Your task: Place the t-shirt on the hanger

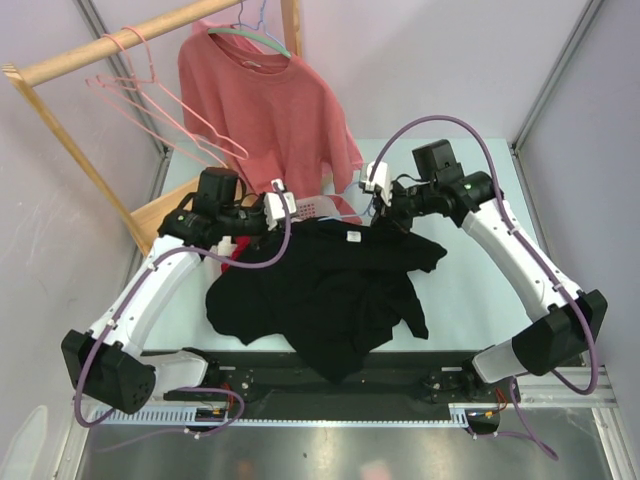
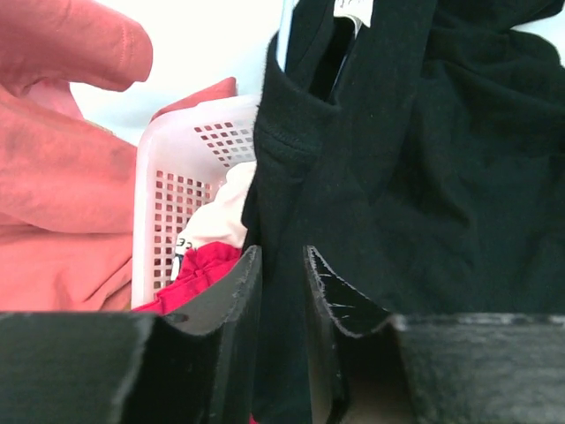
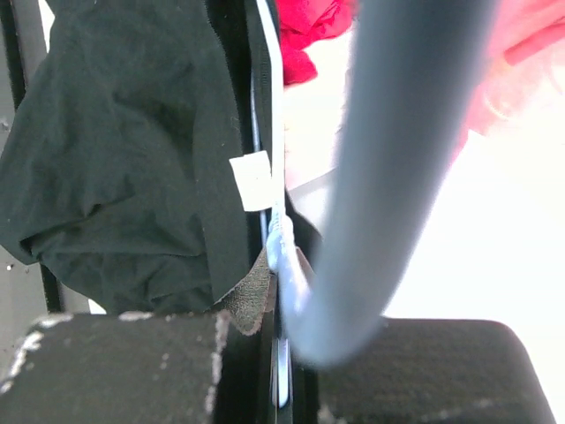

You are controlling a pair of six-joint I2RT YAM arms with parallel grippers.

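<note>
The black t-shirt (image 1: 310,290) lies spread over the table's middle, its white label (image 1: 353,236) near the upper edge. A light blue hanger (image 3: 276,115) runs along that edge, partly inside the fabric. My right gripper is shut on the hanger at the shirt's edge. My left gripper is part open over the shirt's left portion, its fingers apart, with black fabric beneath; whether it touches the fabric is unclear.
A wooden rack (image 1: 75,60) with pink hangers (image 1: 160,120) and a pink sweater (image 1: 265,115) stands back left. A white basket (image 2: 154,212) with red and white cloth sits behind the shirt. Table space (image 1: 470,300) is clear at right.
</note>
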